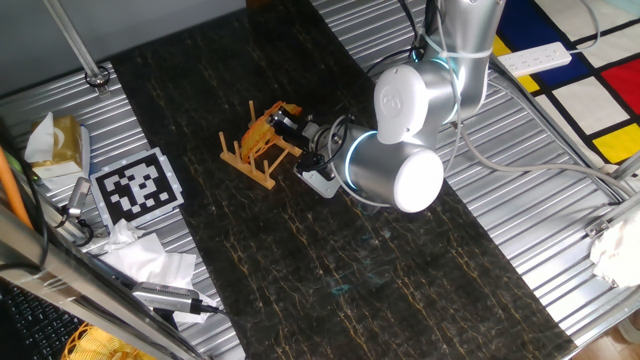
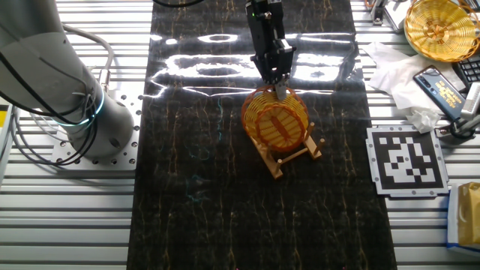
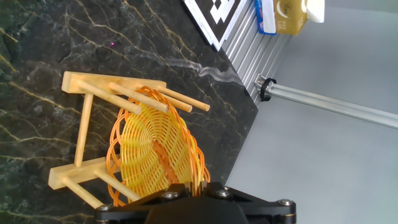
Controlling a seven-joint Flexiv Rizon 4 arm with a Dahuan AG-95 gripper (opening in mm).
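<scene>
A round yellow wicker basket (image 3: 146, 146) with an orange braided rim stands tilted in a light wooden peg rack (image 3: 81, 118), between its pegs. In the wrist view, my gripper is shut on the basket's rim at the lower edge. Exterior view 2 shows the underside of the basket (image 2: 279, 126) facing the camera, the gripper (image 2: 280, 84) at its upper rim and the rack (image 2: 270, 161) beneath. From exterior view 1, the gripper (image 1: 280, 122) reaches the basket (image 1: 262, 132) from the right, above the rack (image 1: 262, 181). The fingertips are small and partly hidden there.
On the left lie a marker board (image 1: 138, 187), a tissue box (image 1: 58, 150) and crumpled white tissues (image 1: 150, 258). Another yellow basket (image 2: 442, 30) and a phone (image 2: 441, 88) are off the dark tabletop (image 1: 330, 270). Much of the tabletop is bare.
</scene>
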